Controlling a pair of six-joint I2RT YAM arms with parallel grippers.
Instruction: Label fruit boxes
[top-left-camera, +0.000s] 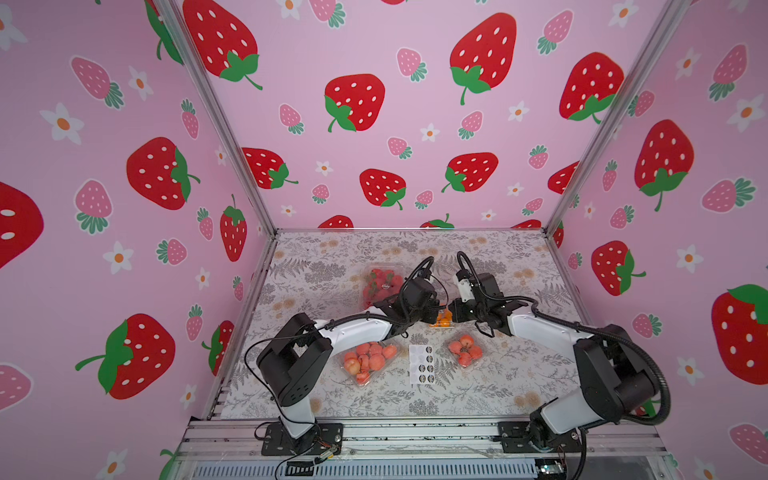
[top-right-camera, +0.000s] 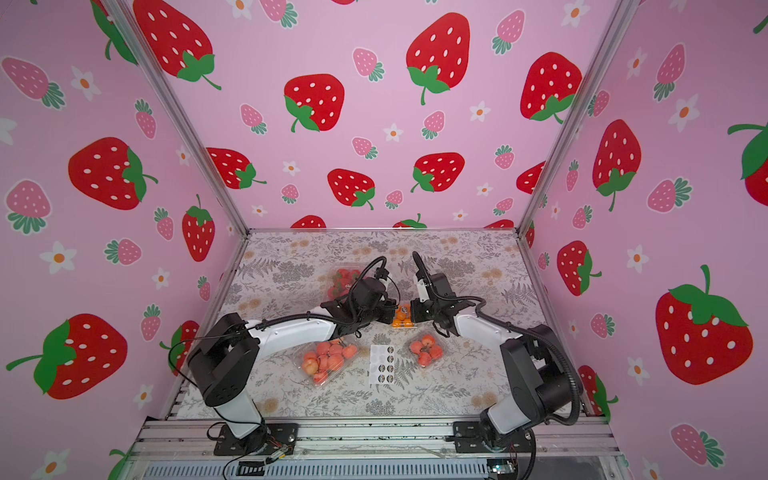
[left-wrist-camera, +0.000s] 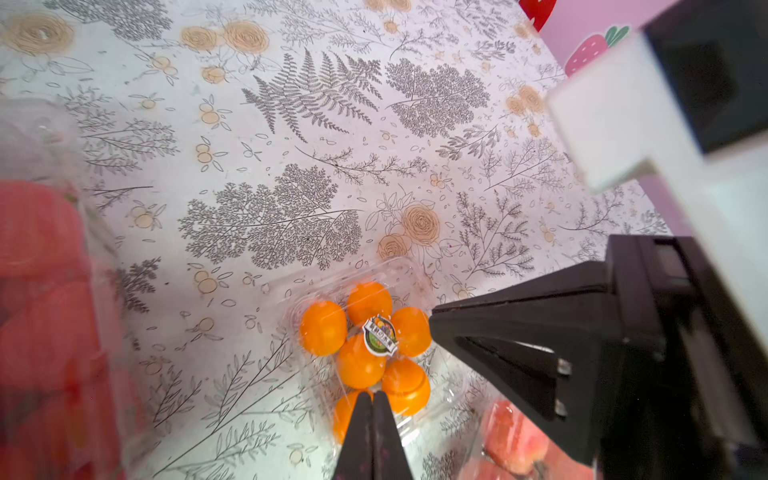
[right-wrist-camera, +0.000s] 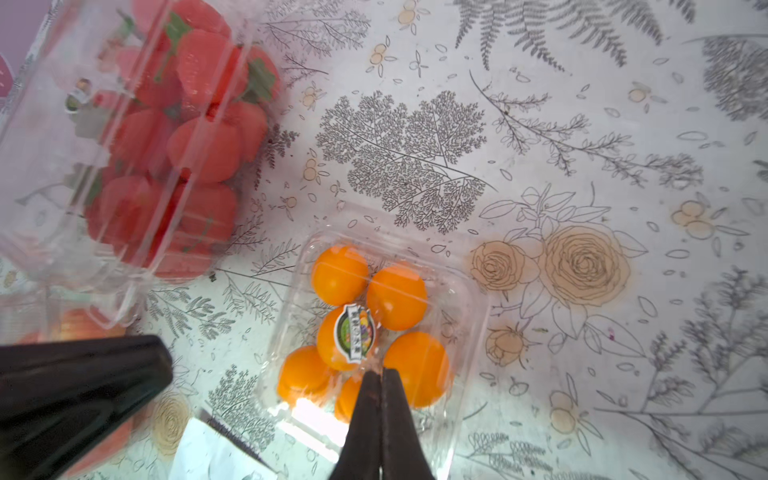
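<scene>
A clear box of oranges (right-wrist-camera: 412, 296) sits mid-table between my grippers, with a round label (right-wrist-camera: 354, 332) on it. My left gripper and my right gripper are shut, with nothing visible between their fingers, both above that box. A white label sheet (top-left-camera: 421, 364) lies in front. A box of strawberries (right-wrist-camera: 200, 152), with no label visible in the top left view, stands at back left. Boxes of red-orange fruit (top-left-camera: 369, 360) lie front left and front right; no label is visible on them.
The patterned table (top-left-camera: 520, 264) is clear at the back right and far left. Pink printed walls and metal rails (top-left-camera: 424, 424) bound the workspace.
</scene>
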